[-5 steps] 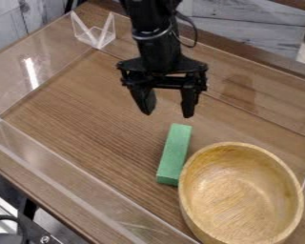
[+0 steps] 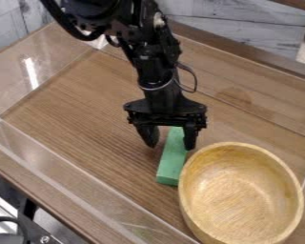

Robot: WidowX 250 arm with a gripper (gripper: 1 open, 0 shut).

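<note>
The black gripper (image 2: 168, 132) is lowered over the upper end of a green bar (image 2: 170, 170), which lies on the wooden table. The gripper is open, its fingers at either side of that end; whether they touch the bar is unclear. The arm above hides part of the table behind it.
A tan round bowl (image 2: 240, 205) sits at the front right, close beside the green bar. The wooden table (image 2: 79, 124) is clear on the left and at the back right. A pale wall panel (image 2: 244, 29) stands behind.
The gripper has moved down and toward the front, from above the table behind the green bar to over its upper end. The bar and bowl have not visibly moved.
</note>
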